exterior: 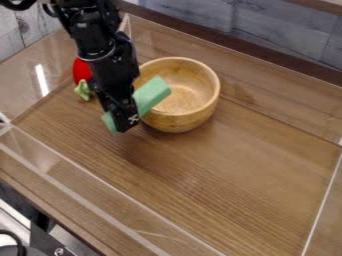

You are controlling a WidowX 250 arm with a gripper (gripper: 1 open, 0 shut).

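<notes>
My black gripper is shut on a pale green block, held tilted beside and partly over the left side of a wooden bowl. The fingertips point down just left of the bowl. The gripper hides part of the block.
A red object and a small light green item lie to the left, partly behind the arm. The wooden table is clear at the front and right. A brown wooden ledge runs along the back, and a table edge crosses the lower left.
</notes>
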